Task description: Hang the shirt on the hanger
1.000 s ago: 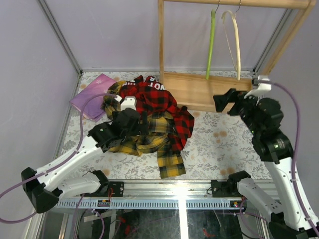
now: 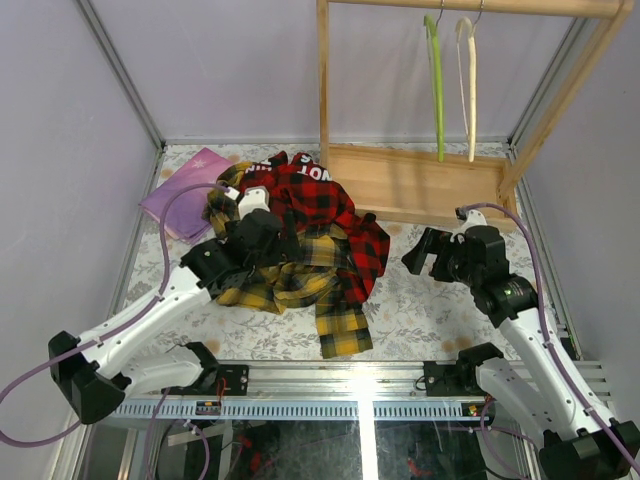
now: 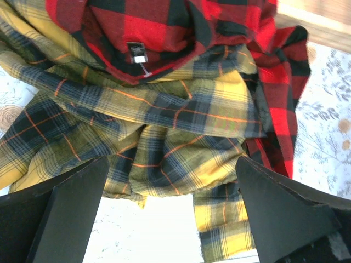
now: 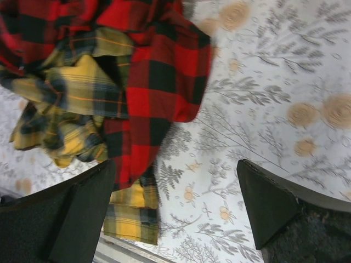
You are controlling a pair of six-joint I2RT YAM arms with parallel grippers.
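Observation:
Two plaid shirts lie crumpled together on the table: a red and black shirt point(image 2: 305, 205) and a yellow and dark one point(image 2: 343, 325), tangled so that I cannot tell every edge. Above the yellow cloth my left gripper point(image 2: 285, 240) hovers open; in its wrist view, yellow plaid fabric point(image 3: 181, 159) shows between and beyond the fingers, not gripped. To the right of the pile, my right gripper point(image 2: 423, 258) is open over bare table, nothing between its fingers. A green hanger point(image 2: 437, 90) and a cream hanger point(image 2: 471, 95) hang from the wooden rack.
The wooden rack point(image 2: 440, 5) stands at the back right, its base shelf point(image 2: 420, 185) on the table. A folded purple cloth point(image 2: 188, 190) lies at the back left. Patterned tabletop point(image 2: 405, 330) is clear between the pile and the right arm.
My right gripper has come down from near the rack and moved toward the shirts. Both hangers have swung slightly. The left arm has barely shifted, and the shirts lie as before.

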